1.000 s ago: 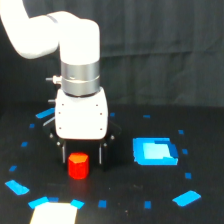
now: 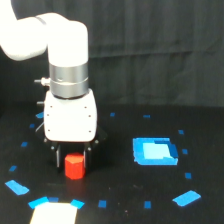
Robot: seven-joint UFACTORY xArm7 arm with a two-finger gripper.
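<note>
A small red block is at the lower left of the camera view, on or just above the black table. Directly over it, my white gripper points down, with one dark finger to each side of the block. Whether the fingers press on the block or merely stand beside it cannot be made out. The gripper body hides whatever lies behind it.
Right of the gripper lies a white patch framed in blue. Another white patch lies at the front edge. Blue tape pieces dot the black table; its middle and right are mostly bare.
The arm and gripper have shifted slightly left and appear a little lower. The red block also appears slightly farther left, still between the fingers.
</note>
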